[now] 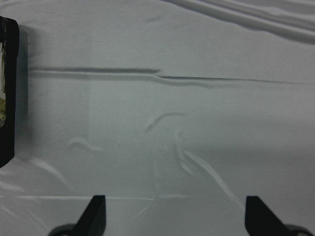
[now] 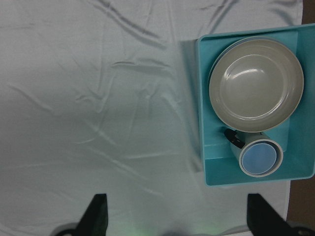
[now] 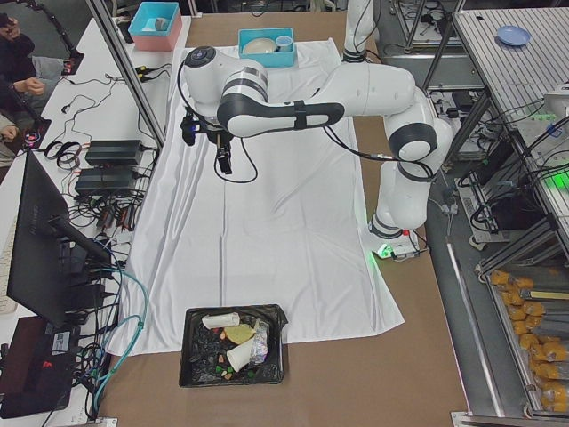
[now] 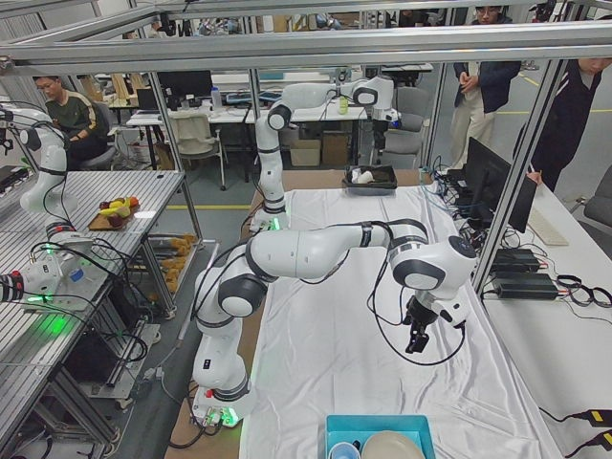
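Observation:
A white cloth (image 3: 276, 222) covers the table. A black lined bin (image 3: 191, 351) with paper cups, a yellow piece and scraps stands at one end. A teal tray (image 2: 206, 147) at the other end holds stacked plates (image 2: 253, 86) and a mug (image 2: 258, 158). In the left wrist view, my left gripper is open over bare cloth, the bin's edge at the left. In the right wrist view, my right gripper is open over cloth beside the tray, nothing between its fingers.
A monitor (image 3: 40, 249) and cables crowd the desk along one side. A metal-slatted bench (image 4: 115, 191) stands on the other side. The middle of the cloth is clear.

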